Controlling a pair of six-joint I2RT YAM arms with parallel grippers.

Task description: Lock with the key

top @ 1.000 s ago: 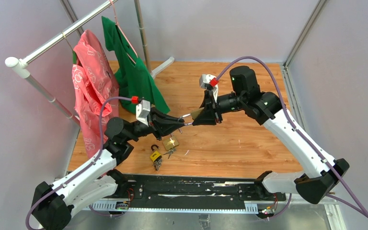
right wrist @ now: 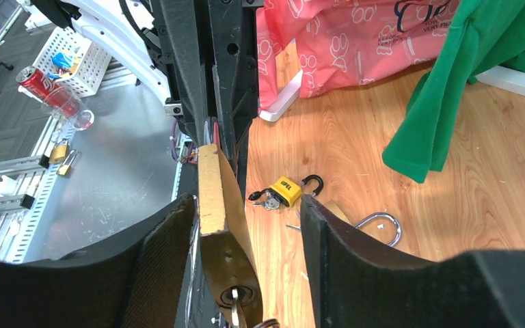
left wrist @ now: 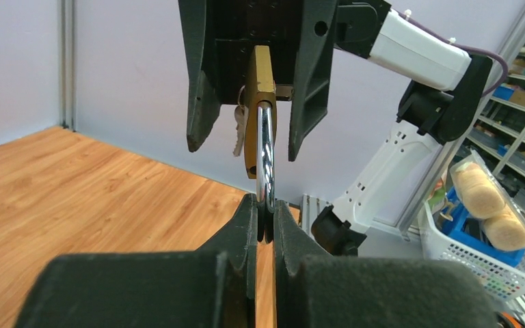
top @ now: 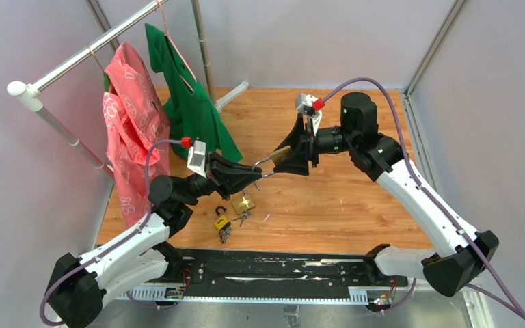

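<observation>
A brass padlock (top: 279,154) is held in the air by my left gripper (top: 260,174), which is shut on its steel shackle (left wrist: 265,143). My right gripper stands open around the lock body; in the right wrist view its fingertips (right wrist: 314,225) are either side of the brass body (right wrist: 219,198). A key (right wrist: 236,301) sits in the keyhole at the lock's end, with another key (left wrist: 240,130) hanging beside the body.
On the table (top: 328,212) lie a yellow padlock (top: 222,222) and a brass padlock (top: 243,203) with keys. A rack with red cloth (top: 137,130) and green cloth (top: 191,113) stands at left. The table's right part is clear.
My right gripper has moved slightly up and right since the earlier top view, and its wrist has shifted. The left gripper still holds the lock.
</observation>
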